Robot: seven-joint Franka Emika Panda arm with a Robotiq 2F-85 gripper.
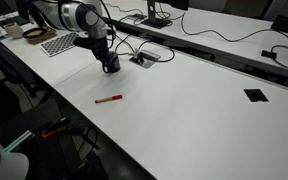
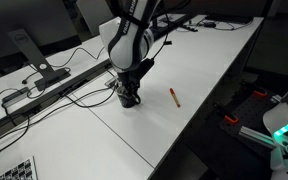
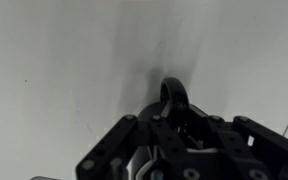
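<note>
A dark mug [image 1: 111,66] stands at the far left of the white table in exterior view 1. Over it reaches the arm, with my gripper [image 2: 127,86] shut on the mug. From the other side, the dark mug [image 2: 130,100] looks upright, at or very near the tabletop. In the wrist view a black curved handle [image 3: 172,92] juts out past the gripper. The fingers hide most of the mug there, so the exact contact cannot be made out.
An orange-red marker [image 1: 109,99] lies alone near the table's front edge. Behind the mug are black cables and a grey device [image 1: 151,54]. A dark square [image 1: 255,95] rests far right, and the middle of the table is clear.
</note>
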